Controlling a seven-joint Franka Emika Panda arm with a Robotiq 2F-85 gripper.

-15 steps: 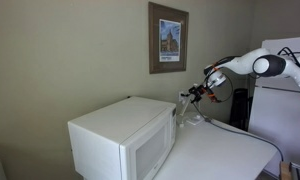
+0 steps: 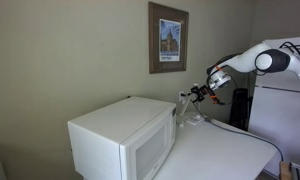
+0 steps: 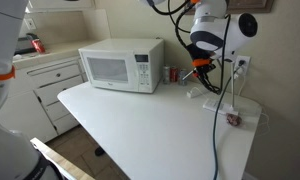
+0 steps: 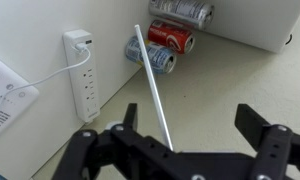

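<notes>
My gripper is open in the wrist view, its dark fingers wide apart. A thin white rod-like strip [image 4: 152,85] runs upward through the gap, nearer the left finger, and neither finger closes on it. What it belongs to cannot be told. Exterior view 1 has the gripper [image 2: 196,97] low by the wall at the far end of the white table [image 2: 215,150]. Exterior view 2 places the arm's dark gripper end [image 3: 202,72] right of the microwave [image 3: 122,66], where fine detail is too small to tell.
Blue [image 4: 156,56], red [image 4: 171,37] and silver cans [image 4: 183,11] lie near the wall. A wall outlet [image 4: 83,77] has a white cord plugged in. A dark cable [image 3: 216,130] crosses the table's right side. The table's front middle is clear.
The gripper end has tilted and shifted slightly near the wall, its orange part now showing lower. The microwave and table look unchanged.
</notes>
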